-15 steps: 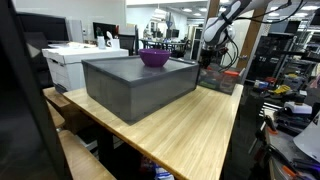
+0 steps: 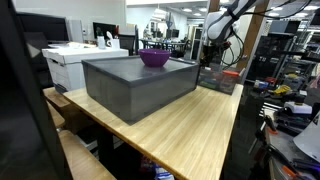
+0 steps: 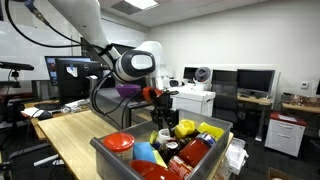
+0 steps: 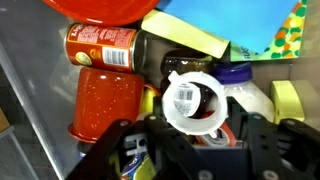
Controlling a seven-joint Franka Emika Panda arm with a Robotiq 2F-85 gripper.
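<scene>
A white ring (image 4: 175, 105), probably a roll of tape, sits between the fingers of my gripper in the wrist view, and the gripper is shut on it. Through its hole a label with a barcode shows. In exterior view 2 my gripper (image 3: 163, 118) hangs over a grey bin (image 3: 112, 167) full of mixed items, a white piece (image 3: 163, 135) just beneath its fingers. The arm (image 2: 220, 25) is small and far off in exterior view 1, where the grip cannot be made out.
Below the gripper lie a red can (image 4: 103, 47), a red mug (image 4: 105, 104), a white bottle (image 4: 248, 96) and a blue item (image 4: 262, 22), packed closely. A wooden table (image 3: 75, 140) is clear beside the bin. Another grey bin (image 2: 140, 95) has a purple bowl (image 2: 155, 58) on top of it.
In exterior view 1 the distant arm has risen somewhat and shifted slightly right. The near bin, purple bowl and table look unchanged.
</scene>
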